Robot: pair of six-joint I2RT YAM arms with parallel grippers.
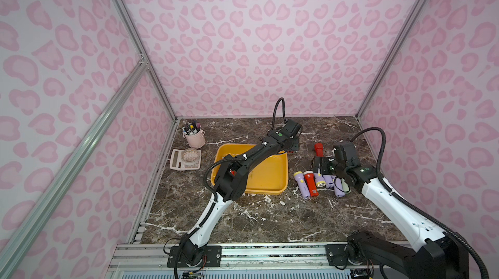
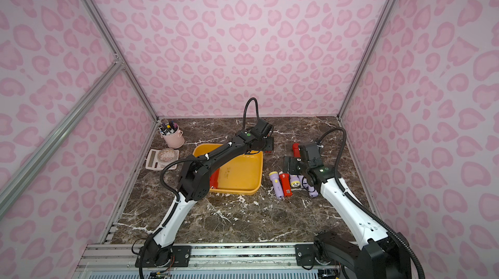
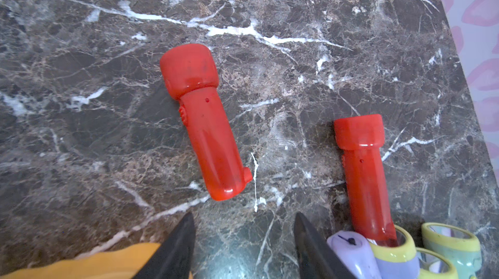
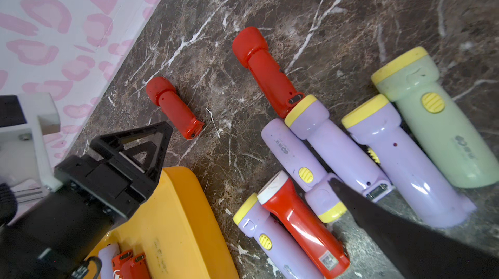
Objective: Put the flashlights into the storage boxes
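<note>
A lone red flashlight (image 3: 208, 128) lies behind the yellow box (image 1: 265, 175), below my left gripper, whose parted fingers hold nothing. Another red flashlight (image 3: 366, 185) lies to its right, touching a cluster of lavender flashlights (image 4: 337, 149), a green one (image 4: 436, 123) and a white-rimmed red one (image 4: 306, 227). My right gripper stands open above this cluster, empty. Red and lavender flashlights (image 4: 124, 263) are inside the box, partly hidden by the left arm.
A pink pen cup (image 1: 193, 137) and a pale tray (image 1: 179, 160) stand at the left. The front of the marble table (image 1: 275, 221) is clear; patterned walls border the back and sides.
</note>
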